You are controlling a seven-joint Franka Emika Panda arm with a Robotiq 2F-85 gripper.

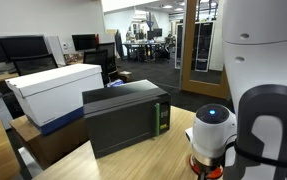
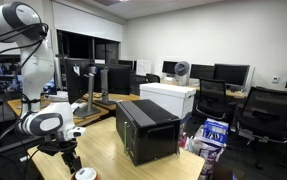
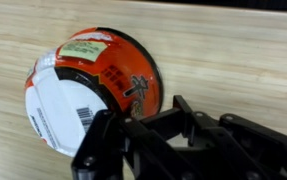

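Observation:
In the wrist view a round orange-and-white container (image 3: 98, 85) with printed labels and a barcode rests on the wooden table. My gripper is shut just beside its lower right edge, partly overlapping it in the picture, and nothing shows between the fingers. Whether they touch the container I cannot tell. From exterior view 2, the container (image 2: 86, 174) looks white on top with a red edge, at the bottom of the picture near the gripper. Exterior view 1 shows only a red part of it (image 1: 205, 170), the arm covering the rest.
A black microwave-like box (image 1: 126, 117) stands on the table beyond the arm. Behind it is a white lidded box (image 1: 55, 92). Bare table (image 2: 168, 170) lies between the container and the black box's near side.

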